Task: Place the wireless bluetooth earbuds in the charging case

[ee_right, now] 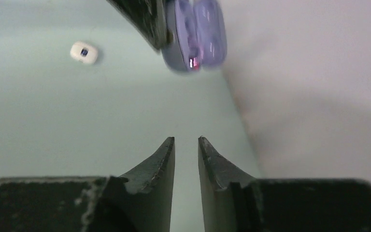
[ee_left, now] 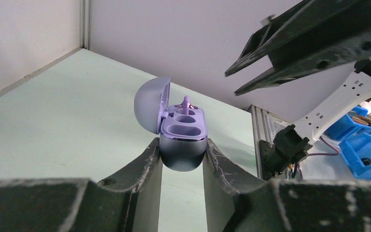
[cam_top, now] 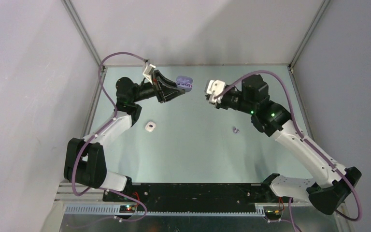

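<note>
A lilac charging case with its lid raised is held up by my left gripper, shut on its lower body; in the left wrist view a lilac earbud stem pokes up from one slot, and a red light glows on the case in the right wrist view. My right gripper is part open, nothing between its fingers, apart from the case and to its right in the top view. A small lilac piece, likely an earbud, lies on the table at the right.
A small white square object lies on the table at the left. The table is otherwise clear, with walls at the back and both sides.
</note>
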